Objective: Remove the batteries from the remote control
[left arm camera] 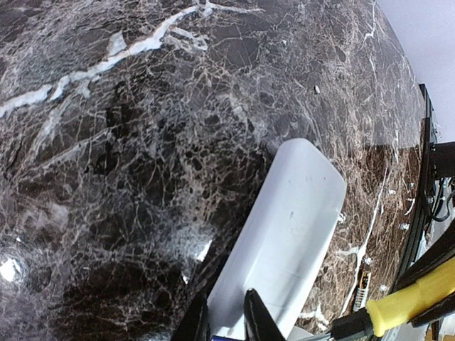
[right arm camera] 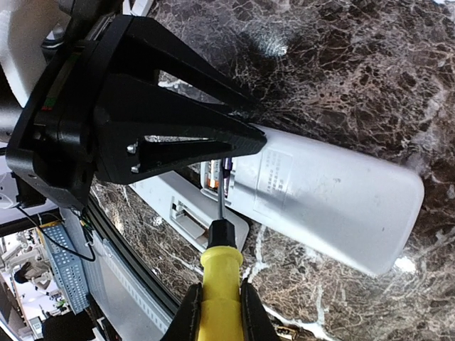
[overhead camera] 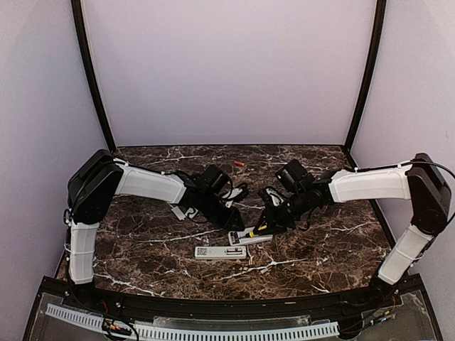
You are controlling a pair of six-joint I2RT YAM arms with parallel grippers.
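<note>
A white remote control [overhead camera: 260, 240] lies tilted slightly across the middle of the table, its smooth end [left arm camera: 291, 220] toward the right. My left gripper [overhead camera: 236, 225] is shut at its compartment end; one finger [right arm camera: 245, 142] rests over the top face, the other goes behind the edge. In my right gripper, also shut, is a screwdriver with a yellow handle [right arm camera: 222, 277]. Its thin shaft [right arm camera: 221, 195] reaches to the open compartment, where a dark blue battery [right arm camera: 227, 170] shows beside an orange-and-white area. The left fingers partly hide the compartment.
Just in front lies a second white piece [overhead camera: 220, 253] with a slot. A red battery-like item [overhead camera: 239, 163] is far back, and a small cylinder [overhead camera: 289, 303] sits by the front edge. In front of the left forearm is another white object [overhead camera: 183, 212]. Open table lies right.
</note>
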